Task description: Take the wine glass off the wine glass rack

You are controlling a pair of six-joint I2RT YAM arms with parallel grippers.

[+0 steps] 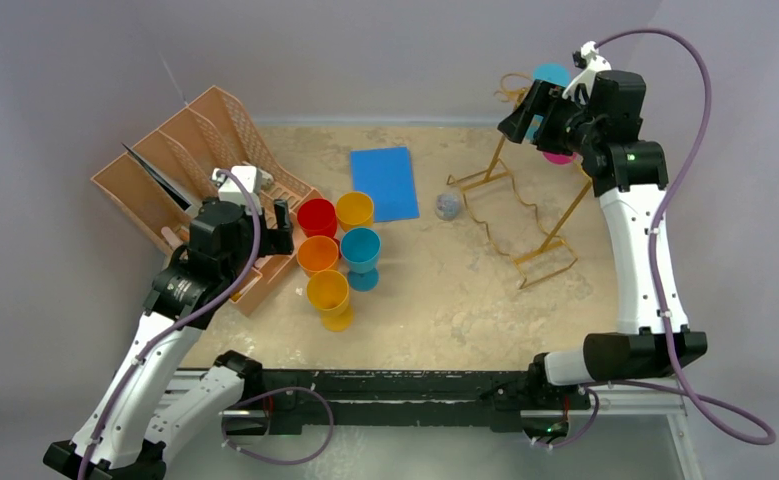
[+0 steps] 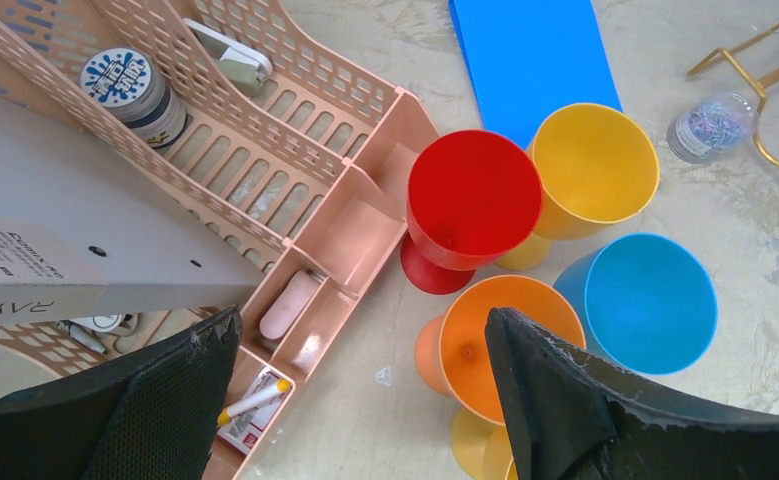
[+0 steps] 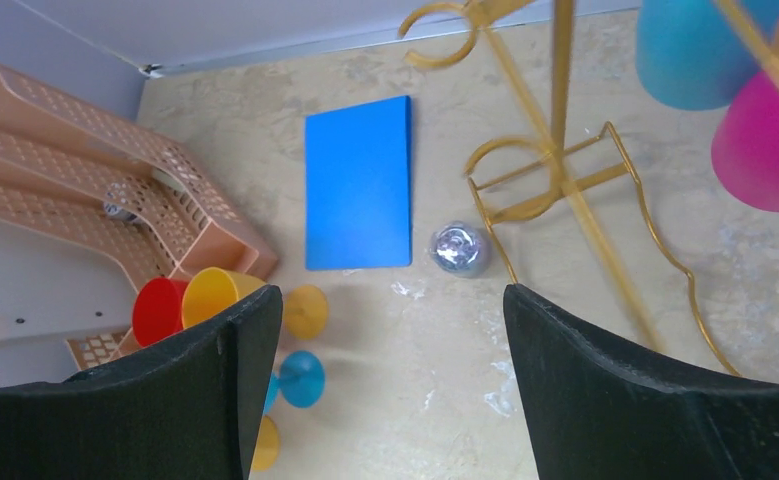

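Note:
At the right of the table stands the gold wire glass rack (image 1: 489, 177), partly hidden behind my right arm. A blue wine glass (image 1: 553, 73) and a pink wine glass (image 1: 559, 158) hang on it; in the right wrist view the blue glass (image 3: 700, 60) and pink glass (image 3: 765, 150) show at the upper right. My right gripper (image 1: 520, 132) is open in front of the rack, with nothing between its fingers. My left gripper (image 1: 283, 228) hangs open and empty near the organizer. Several glasses stand upright on the table, among them red (image 1: 316, 217) and blue (image 1: 360, 250).
A pink slatted organizer (image 1: 240, 110) fills the left side, with a grey box (image 2: 75, 220) in it. A flat blue sheet (image 1: 384, 184) and a small clear bottle (image 1: 448, 206) lie between glasses and rack. The front middle of the table is free.

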